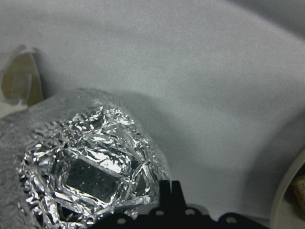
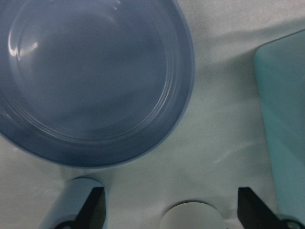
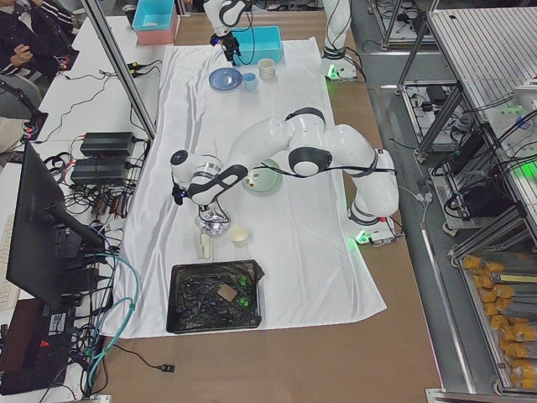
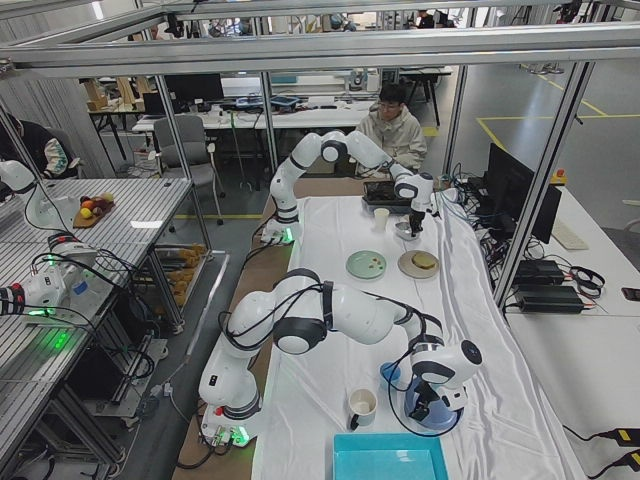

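My left gripper hangs over a crumpled foil-lined bowl (image 1: 90, 171) on the white cloth, its black tips at the bowl's right edge; whether it grips the rim is unclear. A plate with food (image 1: 290, 200) is at the right edge of the left wrist view. My right gripper is open above the table, near a blue plate (image 2: 90, 76), a light blue cup (image 2: 64, 210), a white cup (image 2: 190, 217) and a turquoise bin (image 2: 281, 119). Nothing shows between its fingers.
A black lined tray (image 3: 215, 311) lies near the left arm, with a pale cup (image 3: 239, 235) beside the foil bowl. A green plate (image 4: 366, 265) sits mid-table. The cloth between the green plate and the blue plate is fairly clear.
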